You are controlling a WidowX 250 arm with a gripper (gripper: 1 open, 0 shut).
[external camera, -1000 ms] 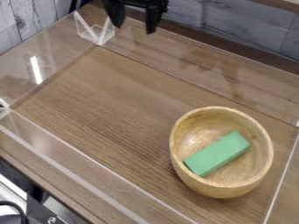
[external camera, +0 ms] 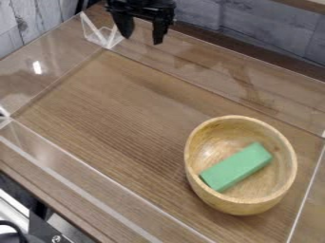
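My dark gripper is at the top of the camera view, over the back left of the wooden table, with its two fingers apart and nothing seen between them. A wooden bowl sits at the front right, holding a green rectangular block lying tilted along a diagonal.
A white, frame-like shape stands at the back left beside the gripper. The middle and left of the wooden table are bare. The table's edge runs along the back, and dark objects show at the bottom left corner.
The gripper has shifted slightly since about a second ago, still at the back of the table. The bowl and green block look unchanged.
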